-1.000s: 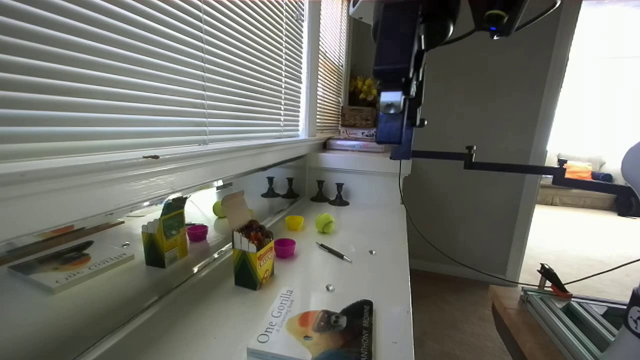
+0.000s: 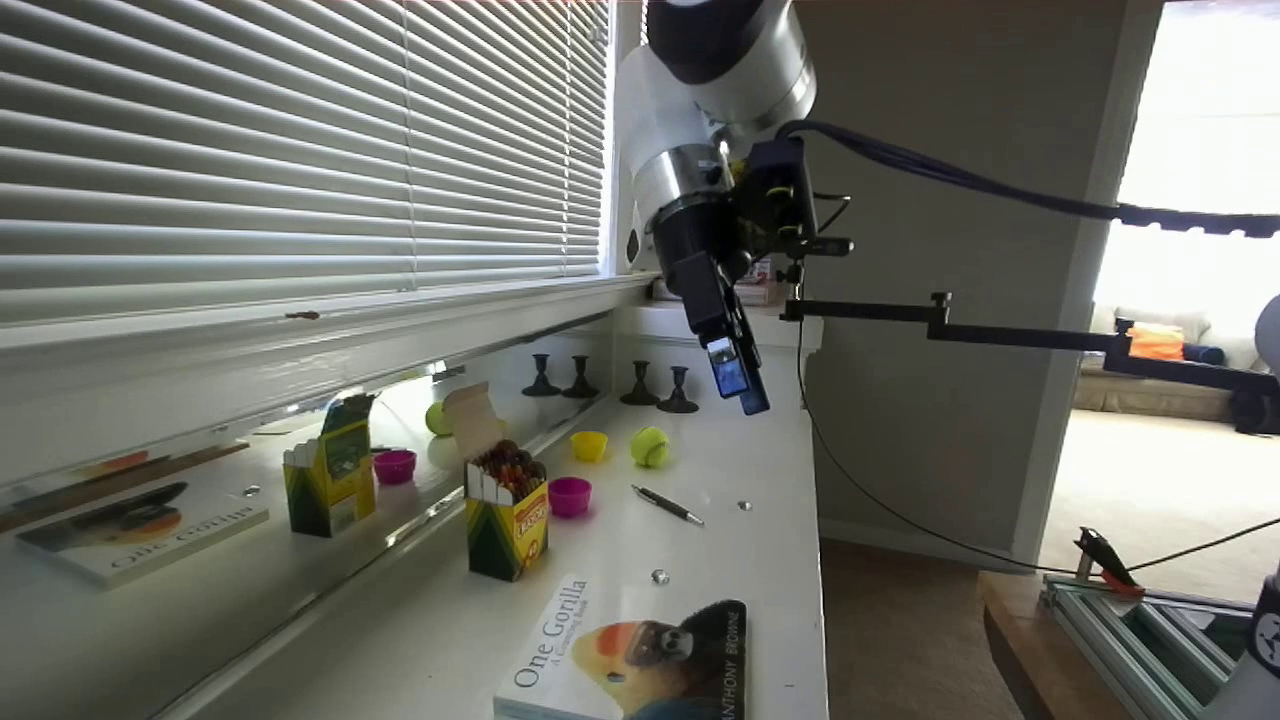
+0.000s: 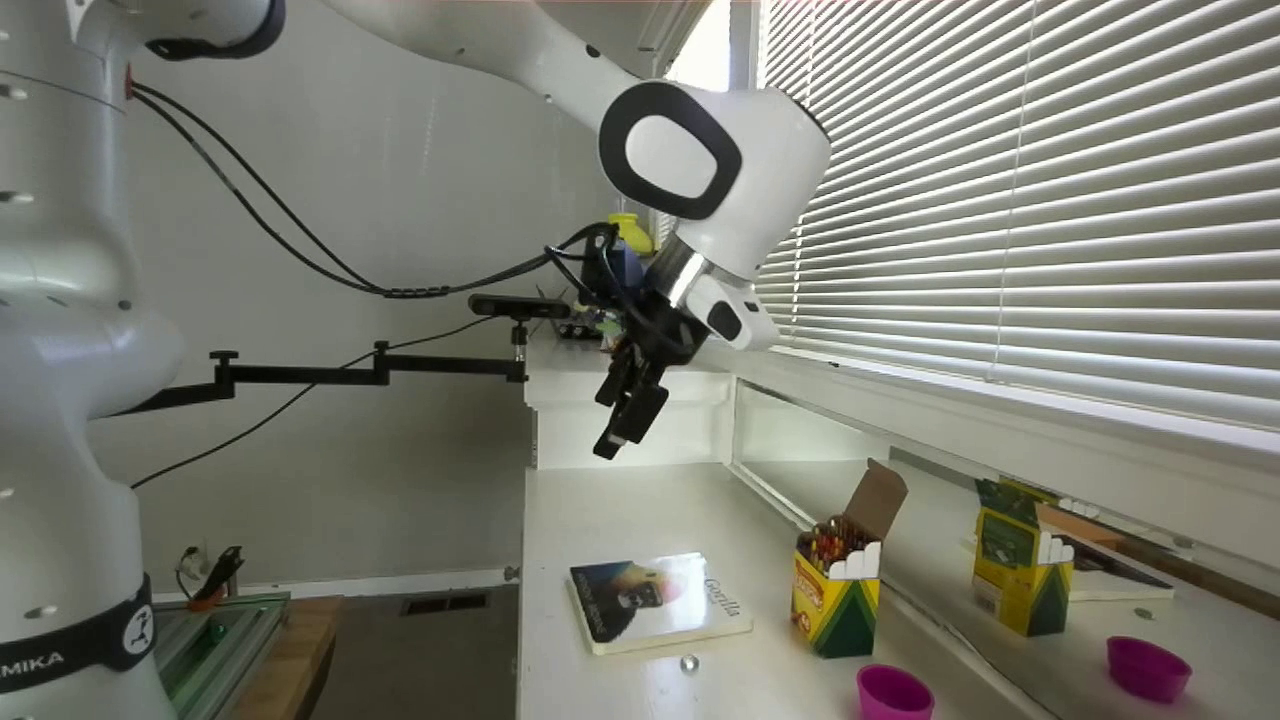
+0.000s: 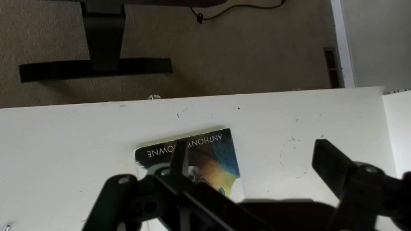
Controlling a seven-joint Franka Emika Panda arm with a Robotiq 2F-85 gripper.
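Note:
High above the white shelf hangs my gripper (image 2: 735,377), tilted and clear of every object. The wrist view shows its two fingers spread wide with nothing held, so the gripper is open. Below it in that view lies the One Gorilla book (image 4: 210,161), partly hidden behind one finger. A yellow-green crayon box (image 2: 509,516) stands upright, lid raised, crayons inside. Beside it sits a magenta cup (image 2: 570,496); farther back are a yellow cup (image 2: 588,446) and a tennis ball (image 2: 650,446). A pen (image 2: 667,504) lies near the middle of the shelf.
Dark candlesticks (image 2: 678,391) stand at the far end. A mirrored back panel (image 2: 204,576) repeats the objects. Small clear pieces, one a glass bead (image 3: 689,662), lie on the shelf. Beyond its open front edge is a drop to the carpet (image 4: 246,54).
In exterior view 1 my gripper has moved left and lower, looks smaller and farther off, and is now tilted instead of pointing straight down. The objects on the shelf have stayed put.

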